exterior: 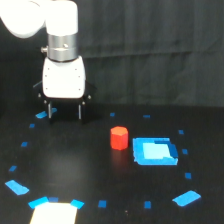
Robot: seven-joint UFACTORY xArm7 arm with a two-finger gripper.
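A red block [119,138] with a faceted outline sits on the black table, near the middle of the camera view. To its right lies a shallow blue tray [139,158] with a white patch inside. My gripper [64,112] hangs at the upper left, pointing down, left of the block and apart from it. Its dark, thin fingers [48,108] stand wide of each other; between them I see nothing held. The fingertips are hard to make out against the dark background.
Blue tape pieces [186,198] and several small blue marks dot the table. At the bottom edge a pale, cream-coloured object [54,213] is partly cut off. Between gripper and block the table looks clear. A dark curtain [150,50] hangs behind.
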